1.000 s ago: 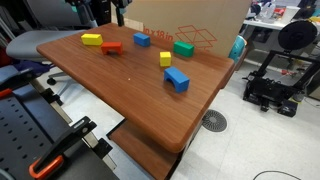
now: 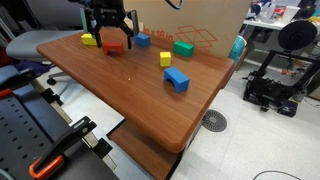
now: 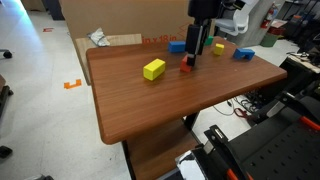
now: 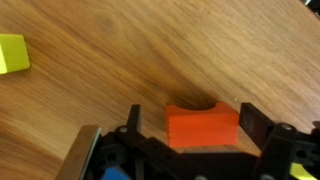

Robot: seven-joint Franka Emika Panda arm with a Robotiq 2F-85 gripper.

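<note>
My open gripper is low over a red block (image 4: 203,127), which lies within the span of its fingers in the wrist view. The block appears closer to the right finger (image 4: 253,118) than to the left one, and its lower edge is hidden by the gripper body. From exterior view 1, the gripper (image 2: 115,40) reaches down around the red block (image 2: 113,46) on the wooden table (image 2: 140,88). Exterior view 2 has the red block (image 3: 186,66) partly covered by the gripper (image 3: 193,60). Contact with the fingers cannot be told.
A yellow block (image 2: 90,40) lies left of the red one, and a blue block (image 2: 142,40) behind it. Farther right are a green block (image 2: 183,48), another yellow block (image 2: 165,60) and a notched blue block (image 2: 176,79). The front of the table is bare.
The gripper has come down from above the table to around the red block, still open. The blocks appear not to have moved.
</note>
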